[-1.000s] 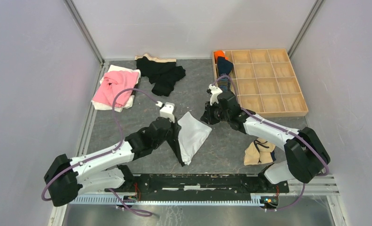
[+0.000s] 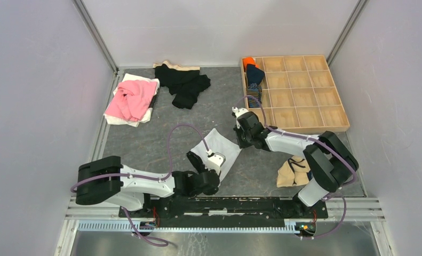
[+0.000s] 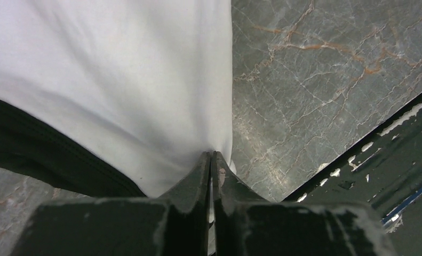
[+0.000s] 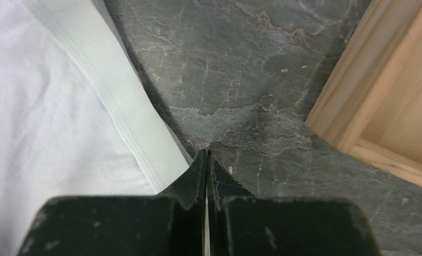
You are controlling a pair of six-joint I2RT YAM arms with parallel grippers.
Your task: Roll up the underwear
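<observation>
White underwear (image 2: pixel 219 142) lies flat on the grey table, a black part showing beside it (image 3: pixel 54 144) along its left side. At its near end my left gripper is shut on the white cloth, with folds gathering at the fingertips. At the right corner, my right gripper is shut. The hemmed edge of the underwear (image 4: pixel 136 122) runs straight into its fingertips, and a strip of white shows between the fingers, so a thin layer of cloth appears pinched. From above, both arms hide the held corners.
A wooden compartment box (image 2: pixel 304 129) holding rolled dark and orange items stands at back right. Black clothes (image 2: pixel 184 85) and a pink-topped pile (image 2: pixel 129 101) lie at back left. Beige cloth (image 2: pixel 291 173) sits front right, under the right arm.
My left gripper has swung down and right from the cloth's left side to its near end. My right gripper has lowered onto the right corner. The cloth has shifted slightly toward the near right.
</observation>
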